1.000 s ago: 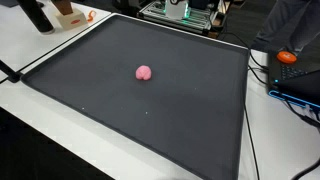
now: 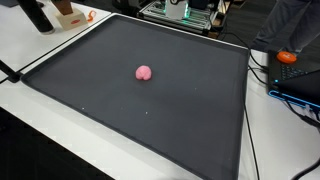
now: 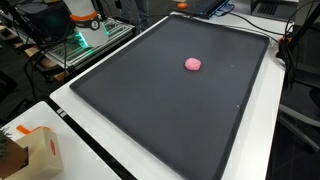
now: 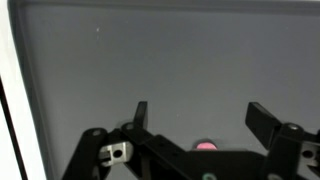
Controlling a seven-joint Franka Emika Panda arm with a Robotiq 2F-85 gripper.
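A small pink lump (image 2: 143,73) lies on a dark grey board with a raised edge (image 2: 180,115). The second exterior view shows the same pink lump (image 3: 193,64) toward the board's far part. In the wrist view, my gripper is open, its two dark fingers wide apart and nothing between them. The pink lump (image 4: 206,146) shows at the bottom of that view, partly covered by the gripper's body. Neither exterior view shows the gripper's fingers.
Apart from the pink lump, the board is bare. A white table surface (image 2: 110,140) surrounds it. A box (image 3: 30,158) stands at the near left corner in the second exterior view. A laptop-like dark device (image 2: 295,82) sits at the right in the first.
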